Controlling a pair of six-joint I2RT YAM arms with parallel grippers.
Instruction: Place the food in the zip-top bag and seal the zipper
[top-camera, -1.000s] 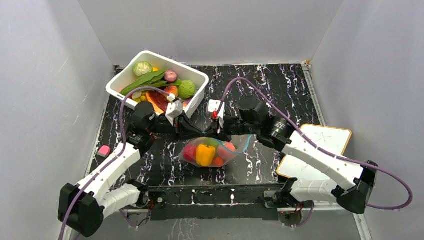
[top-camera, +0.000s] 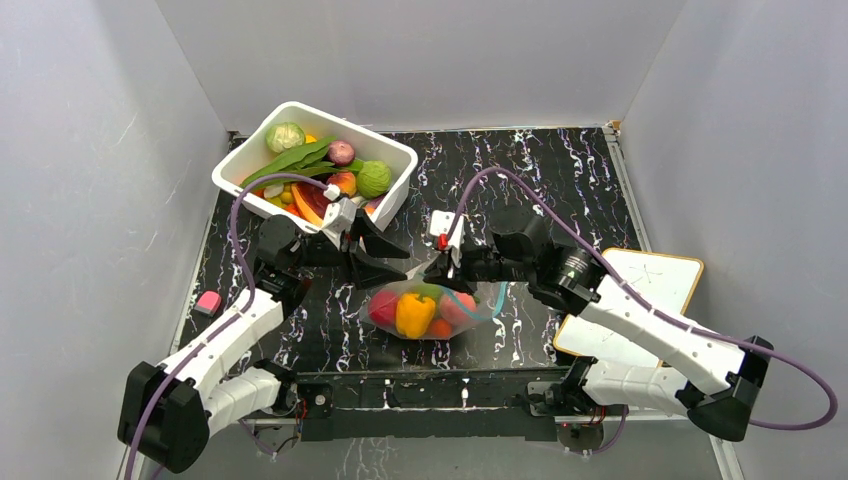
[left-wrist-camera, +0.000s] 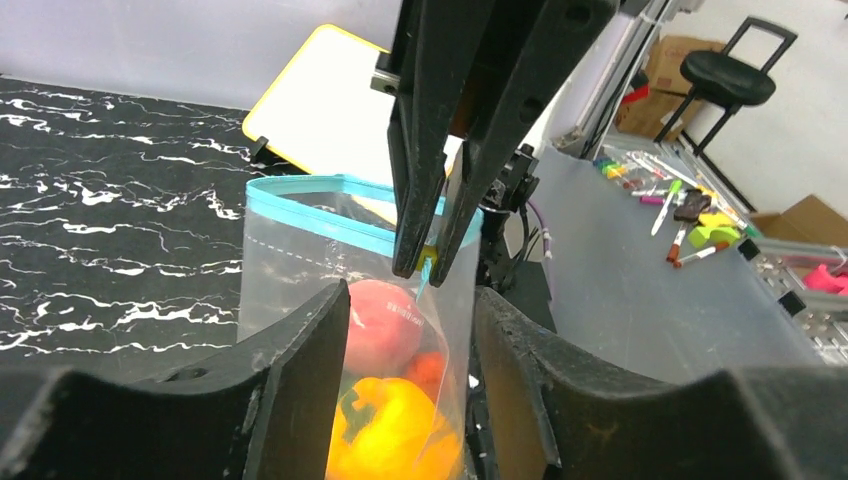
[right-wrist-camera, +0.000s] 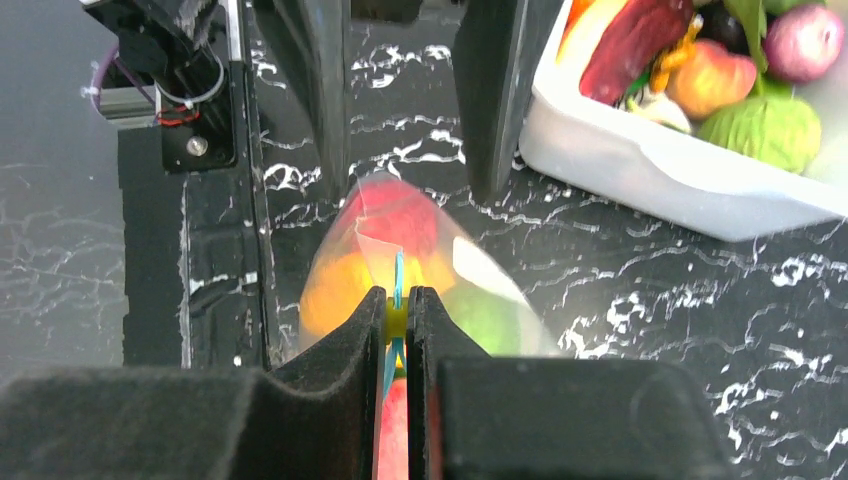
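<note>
The clear zip top bag (top-camera: 402, 329) lies on the dark table with a yellow pepper (top-camera: 414, 315), a red fruit (top-camera: 383, 307), a peach (top-camera: 457, 308) and an orange fruit inside. Its blue zipper strip (left-wrist-camera: 340, 225) gapes wide for most of its length in the left wrist view. At one end of the strip, my right gripper is shut on the small yellow zipper slider (right-wrist-camera: 397, 322). Facing it from the left, my left gripper (top-camera: 401, 265) stands open, its fingers (left-wrist-camera: 312, 375) apart with the bag visible beyond them.
A white bin (top-camera: 400, 150) full of vegetables stands behind my left arm. To the right lies a whiteboard (top-camera: 640, 290), and a pink block (top-camera: 208, 303) sits at the far left. Bare table shows at the back right.
One second ago both grippers met at the bag's zipper. My right gripper has since moved slightly right; the left gripper has opened.
</note>
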